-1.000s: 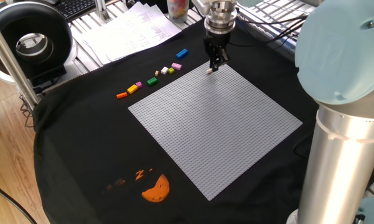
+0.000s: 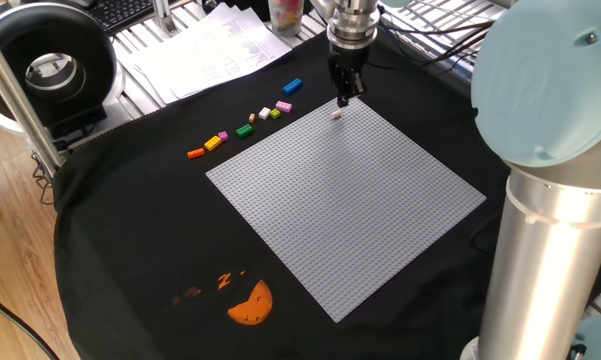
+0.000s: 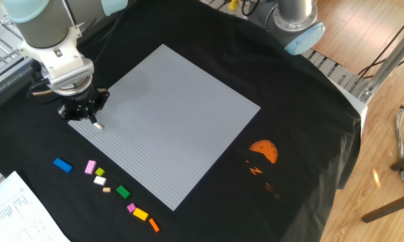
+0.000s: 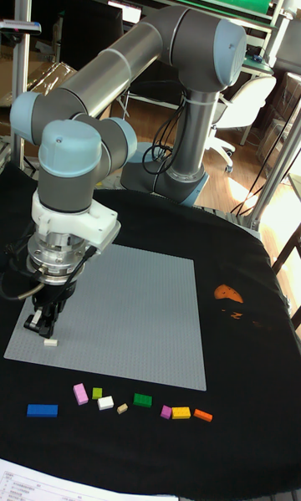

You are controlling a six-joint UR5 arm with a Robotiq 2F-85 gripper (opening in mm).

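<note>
A small whitish brick (image 2: 336,114) lies on the grey baseplate (image 2: 345,210), close to the plate's corner nearest my arm. My gripper (image 2: 343,103) points down right beside it, its fingertips just above the plate. In exterior view 2 the same brick (image 3: 98,126) shows at the tip of the dark gripper (image 3: 93,119). From the third camera, the brick (image 4: 51,342) appears just in front of and below the gripper (image 4: 41,326), apparently free of the fingers. How far the fingers are apart is too small and dark to make out.
Loose bricks lie in a row on the black cloth along one plate side, among them a blue brick (image 3: 63,165), a green brick (image 3: 123,191) and an orange brick (image 3: 154,225). Papers (image 2: 210,50) lie beyond them. Most of the baseplate is bare.
Over the last second my gripper has turned or shifted slightly, and its tip looks narrower and a little further left in exterior view 1. The whitish brick and the loose bricks look unmoved.
</note>
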